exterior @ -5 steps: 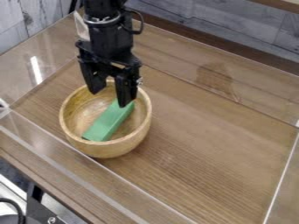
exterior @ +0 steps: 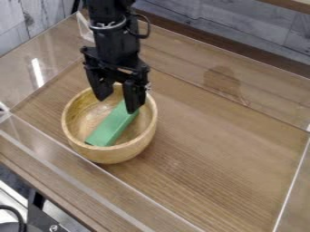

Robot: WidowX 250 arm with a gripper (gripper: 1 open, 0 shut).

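A round wooden bowl (exterior: 75, 118) sits on the table at the left of the camera view, with a green oblong object (exterior: 111, 128) lying slantwise in it. My black gripper (exterior: 116, 94) hangs pointing down over the back part of the bowl, above the far end of the green object, open. Whether the fingertips touch anything is hard to tell.
The wooden table (exterior: 224, 159) is clear to the right and in front, with a pale edge at the right. A grey surface shows beyond the table at the top left, and a black cable lies at the bottom left.
My gripper has shifted slightly over the bowl. The bowl and green object look almost unchanged.
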